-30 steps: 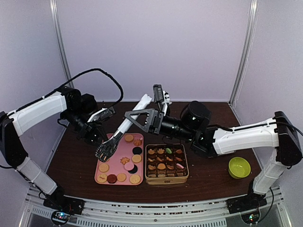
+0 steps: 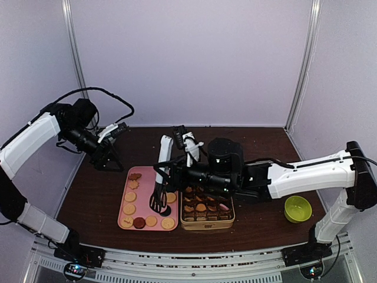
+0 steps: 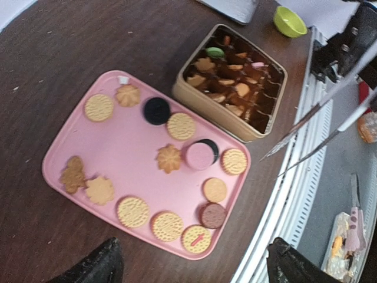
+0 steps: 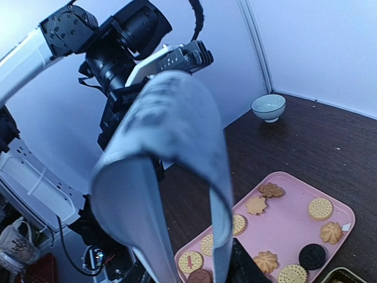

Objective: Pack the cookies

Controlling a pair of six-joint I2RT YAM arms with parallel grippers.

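A pink tray [image 2: 124, 194] holds round, flower and dark cookies [image 3: 156, 111], with a pink one [image 3: 198, 155] over a dark one. The compartmented box [image 2: 206, 224] beside it is partly filled with treats. My left gripper [image 2: 109, 159] is open at the upper left, empty between its fingers in its wrist view. My right gripper [image 2: 171, 165] is over the tray's right side around a pair of tongs with white arms and dark slotted ends, which hangs upright; in the right wrist view a blurred white handle fills the space. Whether its fingers are tight on it I cannot tell.
A green bowl [image 2: 297, 209] stands right of the box. A white bowl [image 4: 268, 108] is at the table's back in the right wrist view. Bare table lies around the tray's left and front.
My left arm has drawn back up and left from the tray. My right gripper has moved down and left, and the tilted tongs have swung more upright.
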